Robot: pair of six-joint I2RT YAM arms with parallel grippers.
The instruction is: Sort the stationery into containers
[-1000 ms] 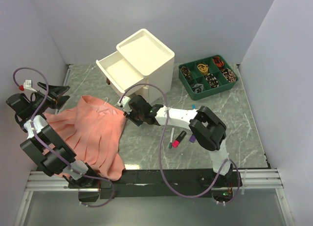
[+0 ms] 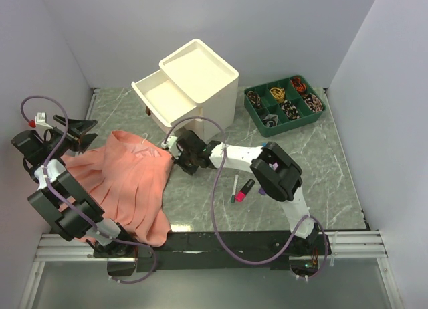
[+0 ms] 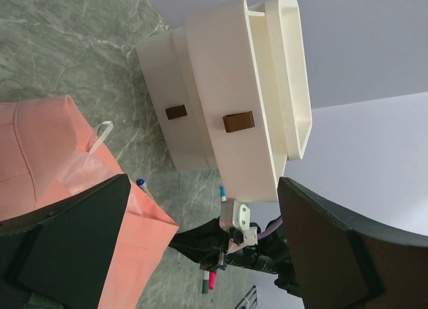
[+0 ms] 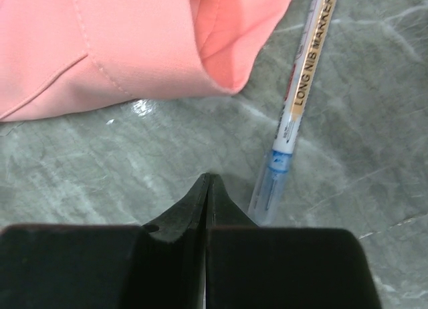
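Note:
A white long-nib marker with a clear blue-banded cap (image 4: 302,88) lies on the grey table beside the pink cloth. My right gripper is shut, its fingertips touching each other with nothing between them; the marker's cap is just to their right, outside the fingers. From above, the right gripper (image 2: 179,163) is low in front of the white drawer unit (image 2: 221,88), whose top drawer (image 2: 162,98) is pulled out. My left gripper (image 2: 85,130) stands open and empty at the left wall. A pink-capped dark marker (image 2: 245,190) and a slim pale pen (image 2: 235,188) lie farther right.
Pink cloth (image 2: 130,188) covers the left of the table, its edge close to the marker. A green compartment tray (image 2: 273,130) with coiled cords stands at the back right. Bare table (image 2: 328,182) lies on the right.
My right gripper has come down closer to the table and gone from open to shut. Its fingers missed the white long-nib marker, coming together on nothing just beside the cap. The left arm has shifted slightly.

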